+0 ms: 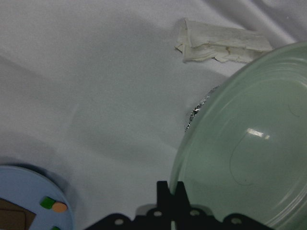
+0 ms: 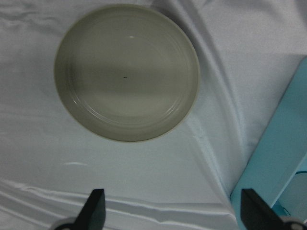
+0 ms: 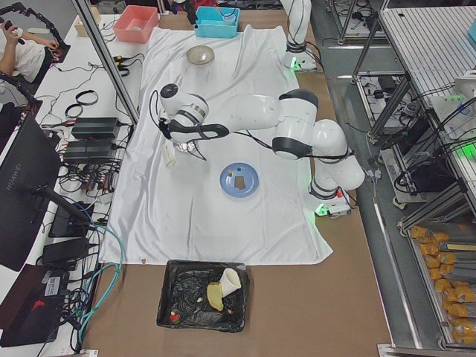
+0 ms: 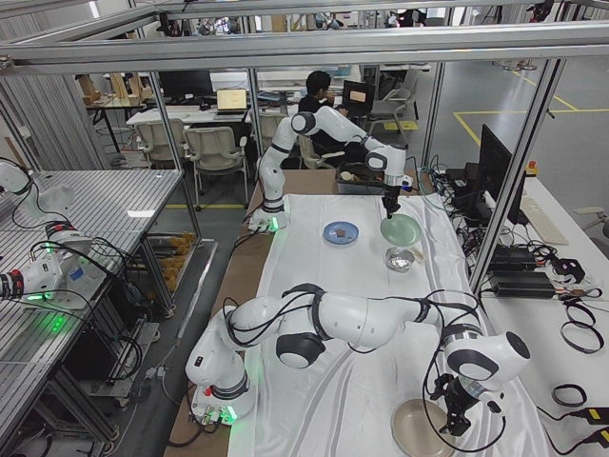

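Observation:
My left gripper [image 4: 390, 204] is shut on the rim of a green plate [image 1: 244, 143], held over the white cloth. Beneath it, crumpled foil [image 4: 400, 260] shows, partly hidden, beside a folded paper [image 1: 220, 43]. A blue plate [image 3: 250, 184] with small flat pieces on it lies apart from them. At the other end of the cloth, my right gripper [image 4: 455, 411] hangs open above a beige plate [image 2: 125, 96], nothing between its fingers.
A light-blue bin [image 3: 216, 28] and a pink bin [image 3: 135, 27] stand at the far end. A black tray [image 3: 171, 294] with scraps is at the near end. The cloth [image 3: 230, 223] has much free room.

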